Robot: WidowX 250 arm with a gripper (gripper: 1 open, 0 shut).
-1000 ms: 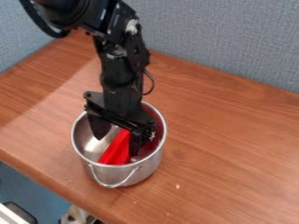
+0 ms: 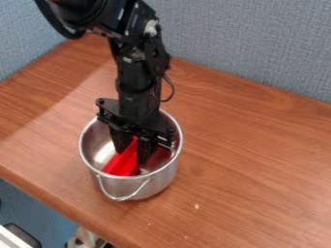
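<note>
A silver metal pail (image 2: pixel 151 185) with a wire handle stands near the front left edge of the wooden table. A red object (image 2: pixel 122 164) lies inside it. My black gripper (image 2: pixel 135 147) reaches down from above into the pail, its fingers around the red object and shut on it as far as can be seen; the fingertips are partly hidden by the pail and the object.
The wooden table (image 2: pixel 258 165) is clear to the right and behind the pail. Its front left edge runs close by the pail, with blue floor below. A textured grey wall (image 2: pixel 246 39) stands at the back.
My gripper has shifted slightly right and closed in around the red object, which has moved a little within the pail.
</note>
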